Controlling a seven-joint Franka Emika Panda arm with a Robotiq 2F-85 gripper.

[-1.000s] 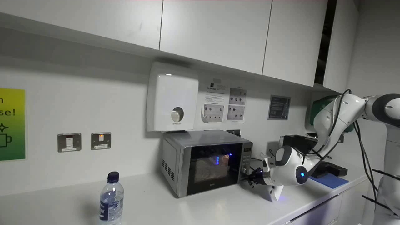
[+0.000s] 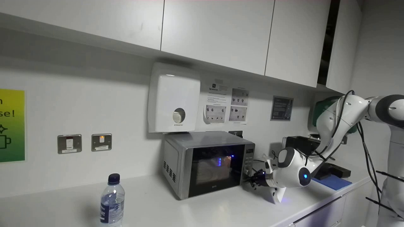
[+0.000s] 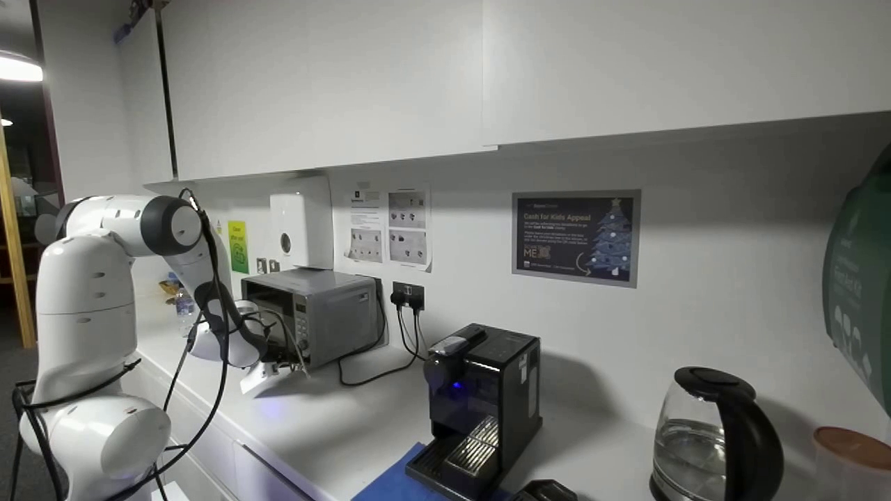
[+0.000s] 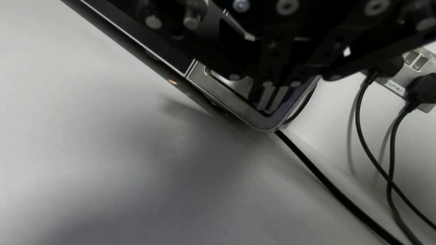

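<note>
A silver microwave (image 2: 216,162) stands against the wall, its dark glass door closed in exterior view 1. My gripper (image 2: 248,179) is at the lower part of the control panel (image 2: 248,159), on the microwave's right front side. In the wrist view, the gripper is shut, its fingertips close together over the panel's bottom corner, and nothing shows between them. Whether they touch the panel's lower button cannot be made out. The arm covers part of the microwave front in exterior view 2.
A water bottle (image 2: 112,202) stands at the left of the counter. To the right are a black coffee machine (image 3: 484,401), a blue mat (image 3: 390,480) and a glass kettle (image 3: 691,442). Power cables (image 3: 367,376) trail behind the microwave. The counter in front of it is clear.
</note>
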